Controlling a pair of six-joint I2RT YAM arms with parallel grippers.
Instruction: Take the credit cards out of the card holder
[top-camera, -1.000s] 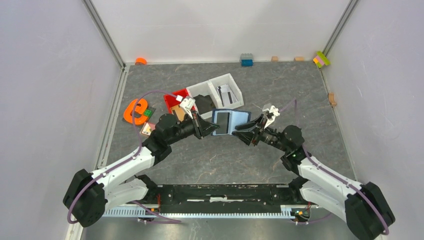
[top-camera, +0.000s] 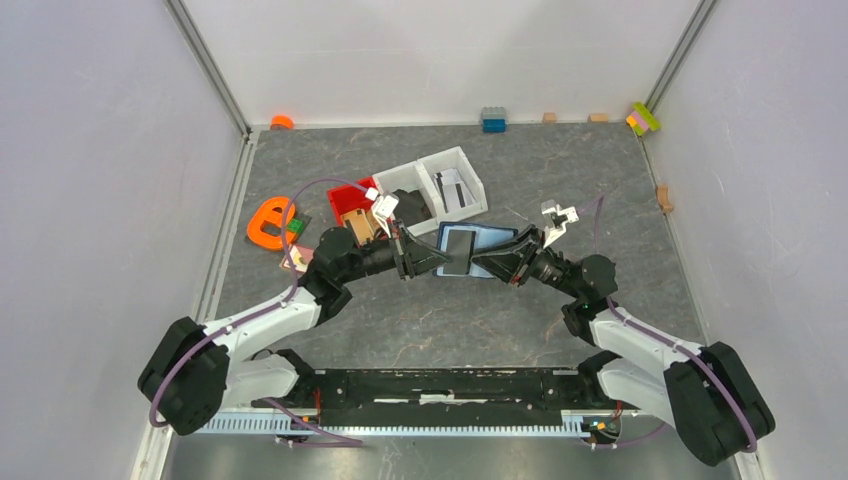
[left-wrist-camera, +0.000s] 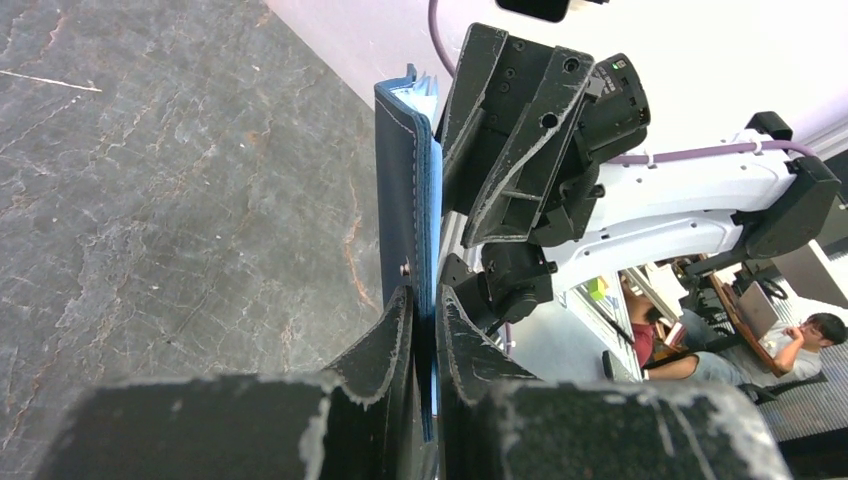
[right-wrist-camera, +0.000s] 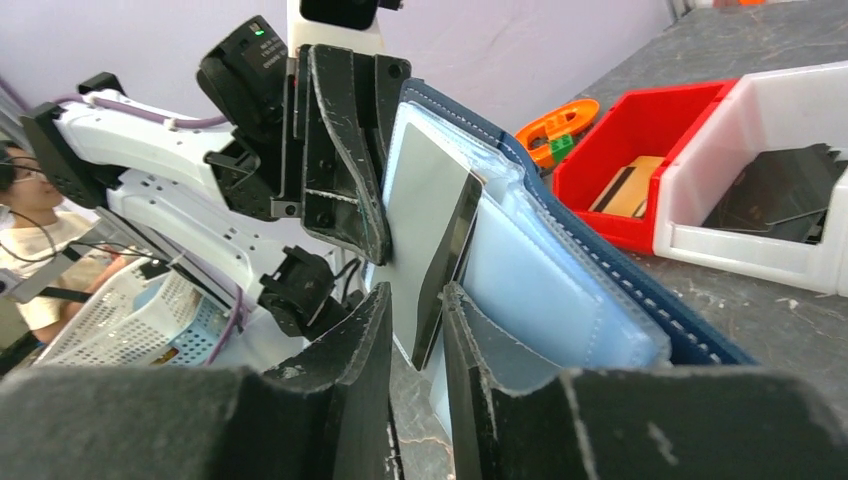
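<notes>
The card holder (top-camera: 490, 240), dark navy outside with pale blue sleeves, hangs above the table between both grippers. My left gripper is shut on it; in the left wrist view it stands edge-on and upright. A grey card (right-wrist-camera: 420, 210) with a dark edge sits in the sleeves. My right gripper is open, its fingertips at the card's dark edge; whether they touch it I cannot tell.
Behind the grippers stand a red bin (right-wrist-camera: 600, 220) and white bins (top-camera: 450, 157). An orange toy (top-camera: 265, 215) lies at the left, blocks (top-camera: 493, 125) along the back. The front table is clear.
Both grippers and the card holder have shifted slightly to the right in the top view, and the right arm's wrist has turned a little.
</notes>
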